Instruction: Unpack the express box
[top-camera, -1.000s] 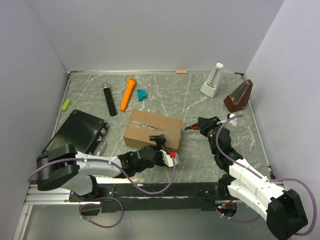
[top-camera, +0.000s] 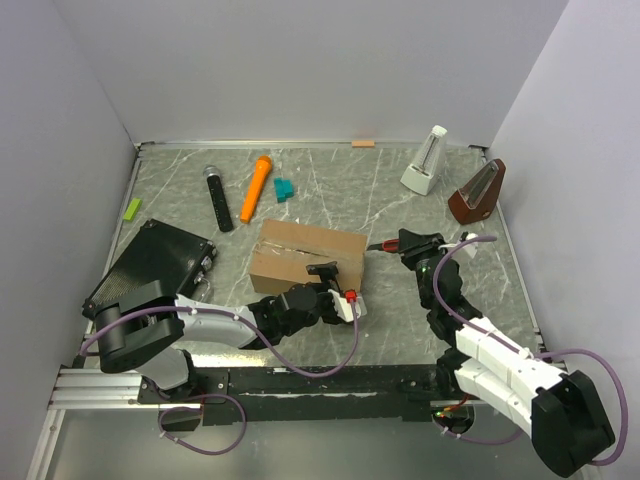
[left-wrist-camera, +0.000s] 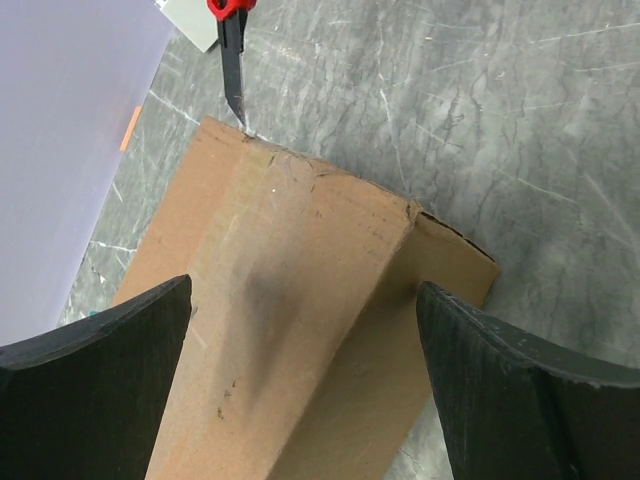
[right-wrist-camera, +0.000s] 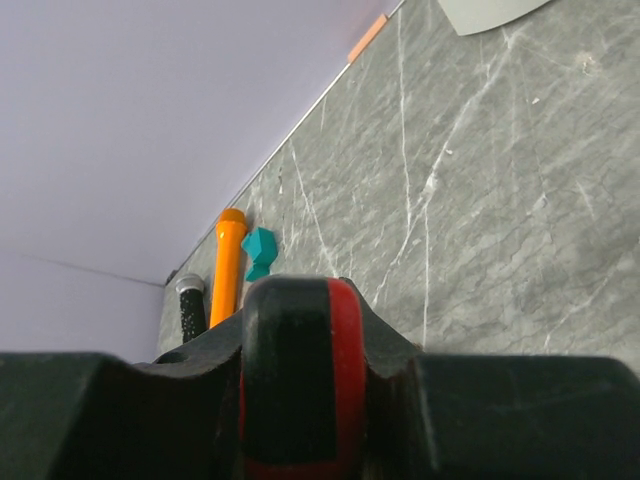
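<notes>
A taped cardboard box (top-camera: 305, 246) lies mid-table. My left gripper (top-camera: 328, 285) is over its front right part; in the left wrist view its open fingers straddle the box (left-wrist-camera: 285, 280). My right gripper (top-camera: 408, 243) is shut on a red-and-black box cutter or blade tool (right-wrist-camera: 305, 380), held right of the box; its blade (left-wrist-camera: 234, 80) points at the taped seam at the box's right end, near or touching it.
A black case (top-camera: 150, 267), black microphone (top-camera: 218, 200), orange microphone (top-camera: 256, 189), teal piece (top-camera: 283, 189) and green block (top-camera: 132, 209) lie left and behind. Two metronomes (top-camera: 425, 160) stand back right. The back middle is fairly clear.
My left gripper has moved slightly right and toward the back over the box. The right gripper and its blade have shifted slightly toward the box's seam and up.
</notes>
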